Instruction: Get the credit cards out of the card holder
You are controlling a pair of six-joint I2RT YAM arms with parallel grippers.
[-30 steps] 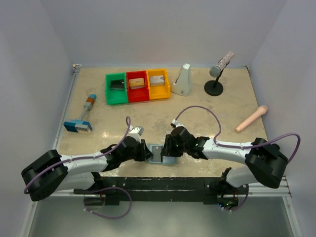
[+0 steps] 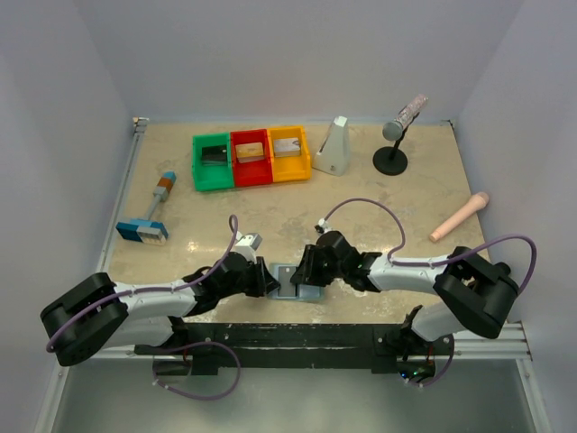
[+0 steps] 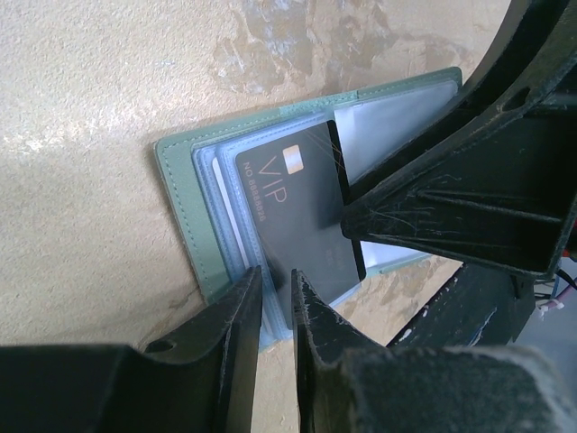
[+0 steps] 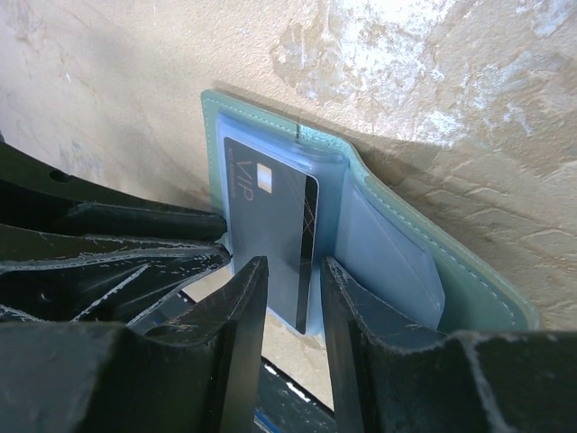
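Observation:
The open card holder [image 2: 285, 280], pale green with clear sleeves, lies on the table between my grippers. A dark VIP card [image 3: 302, 216] sits in its sleeve. My left gripper has its fingertips at the holder's left side, by the card's edge. My right gripper rests on the holder at the card's other edge, its fingertips slightly apart. In each wrist view the other gripper reaches in over the holder. Whether anything is between either pair of fingertips cannot be told clearly.
Green, red and yellow bins [image 2: 252, 175] stand at the back, with a white object [image 2: 332, 149] and a black stand [image 2: 390, 161] to their right. A blue tool [image 2: 142, 230] lies left, a pink rod [image 2: 459, 216] right. The table's middle is clear.
My right gripper and arm have shifted very slightly in the top view. My left arm looks nearly still, and the holder remains in place.

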